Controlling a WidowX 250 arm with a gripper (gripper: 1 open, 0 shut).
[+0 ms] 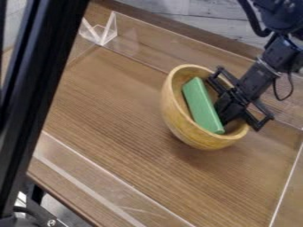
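Note:
A wooden bowl (182, 122) sits on the table at centre right, tilted slightly. Inside it lies a green block (200, 104), long and flat. My black gripper (228, 99) reaches into the bowl from the upper right, beside the block's right side; its fingertips are partly hidden in the bowl, and whether anything is between them is unclear.
The wooden table (112, 133) is clear to the left and front. A clear plastic bracket (99, 32) stands at the back left corner. A dark frame post runs along the left edge of the view.

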